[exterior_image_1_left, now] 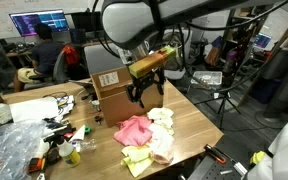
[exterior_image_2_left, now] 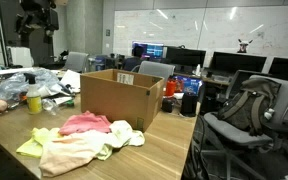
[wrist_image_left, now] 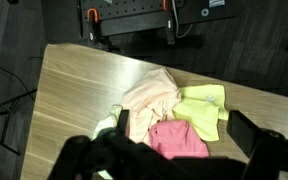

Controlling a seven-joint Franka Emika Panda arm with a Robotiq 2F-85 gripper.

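My gripper (exterior_image_1_left: pixel 149 95) hangs above the table in front of the cardboard box, its fingers wide apart and nothing between them. From the wrist view, a crumpled pile of cloths lies below the open gripper. It includes a peach cloth (wrist_image_left: pixel 154 98), a yellow cloth (wrist_image_left: pixel 200 110) and a red-pink cloth (wrist_image_left: pixel 177 138). The dark fingers hide part of the nearer area. An open-topped brown cardboard box (exterior_image_2_left: pixel 114 95) stands behind the cloths; its inside is mostly hidden.
A clear plastic bag (exterior_image_1_left: pixel 14 145) and a yellow-labelled bottle (exterior_image_1_left: pixel 69 153) lie left of the cloths, among small clutter. Bare wooden table (exterior_image_1_left: pixel 194 128) extends to their right. An office chair (exterior_image_2_left: pixel 249 135) stands beyond the table's edge.
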